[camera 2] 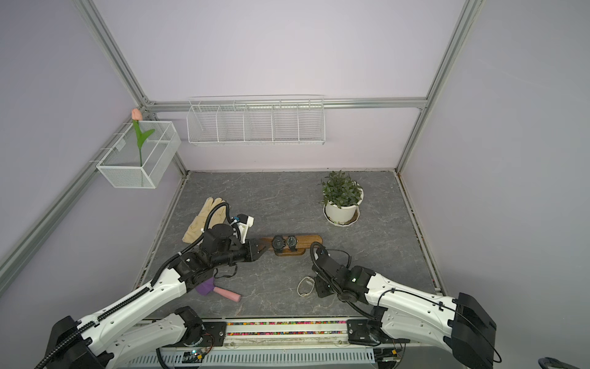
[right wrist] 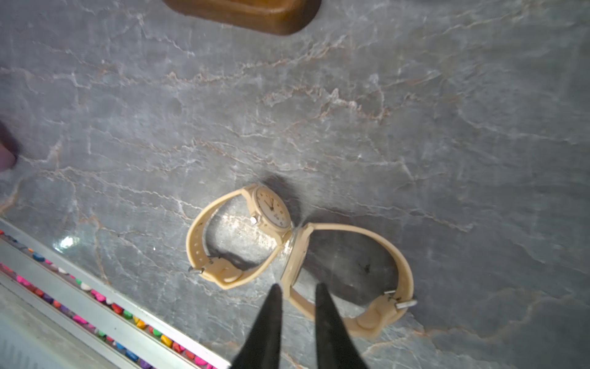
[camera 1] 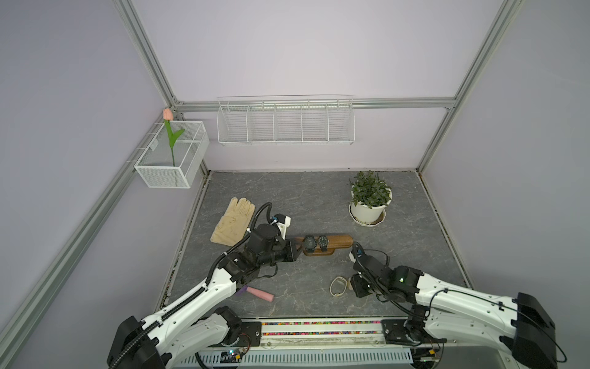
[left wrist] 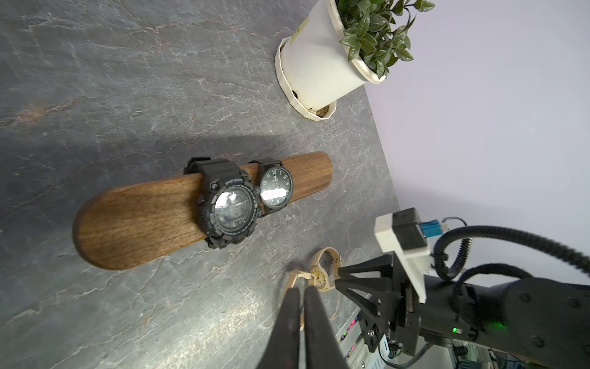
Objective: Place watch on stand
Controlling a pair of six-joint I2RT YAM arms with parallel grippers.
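Two cream watches lie on their sides on the table, close together: a smaller one (right wrist: 270,208) and a larger one (right wrist: 402,270). My right gripper is part open over the larger watch, one fingertip overlapping its band in the right wrist view; contact cannot be told. The wooden stand (left wrist: 138,224) carries a black digital watch (left wrist: 233,209) and a black analog watch (left wrist: 275,186) side by side, with bare wood towards both ends. By the stand's left end, my left gripper (camera 1: 297,249) is slightly open, with a narrow gap between its fingers and nothing seen in it.
A potted plant (camera 1: 368,203) stands behind the stand's right end. At the left lie a work glove (camera 1: 233,221) and a pink-handled tool (camera 1: 260,295). Wire baskets hang on the walls. The table between the tool and the cream watches is clear.
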